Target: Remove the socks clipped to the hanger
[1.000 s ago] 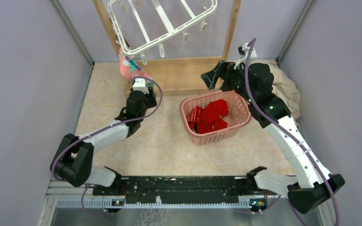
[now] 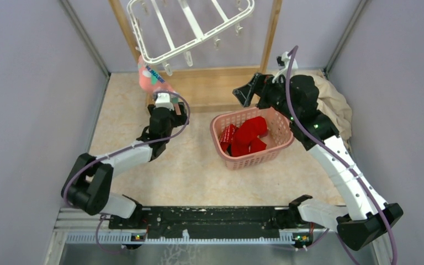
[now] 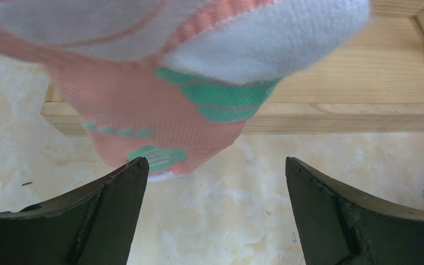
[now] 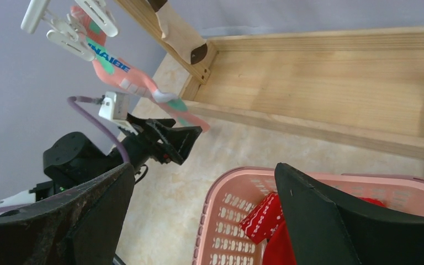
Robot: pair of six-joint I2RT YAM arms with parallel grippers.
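A pink sock with green and white patches (image 2: 153, 80) hangs from the left end of the white hanger (image 2: 197, 37). In the right wrist view, the sock (image 4: 135, 80) slants down from the white clips (image 4: 72, 41) to my left gripper. The left wrist view shows the sock (image 3: 160, 105) large and close, its lower end near the left finger (image 3: 121, 207). My left gripper is open, fingers wide apart, not gripping the sock. Over the basket, my right gripper (image 2: 244, 97) also stands open and empty.
The pink basket (image 2: 226, 157) on the floor holds red items (image 2: 248, 135). Behind it stands a wooden frame (image 2: 215, 88). Beige cloth (image 2: 334, 102) lies at the right. Bare floor shows between the left arm and basket.
My left gripper looked narrower about a second ago; its fingers are now apart. The left arm shifted slightly right. The sock swayed slightly. My right arm has hardly moved.
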